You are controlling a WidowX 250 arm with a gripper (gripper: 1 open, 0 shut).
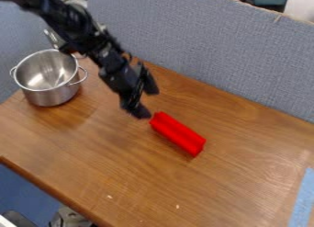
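A red rectangular bar (pixel 178 134) lies diagonally on the wooden table (pixel 110 166), right of centre. The black gripper (pixel 145 100) hangs open just above and behind the bar's upper-left end, with nothing visible between its fingers. A steel pot (pixel 50 79) with two handles stands at the far left, beside the arm.
A grey padded wall (pixel 221 47) runs along the back. The table's right and front portions are clear. A blue strip (pixel 300 198) lies at the right edge.
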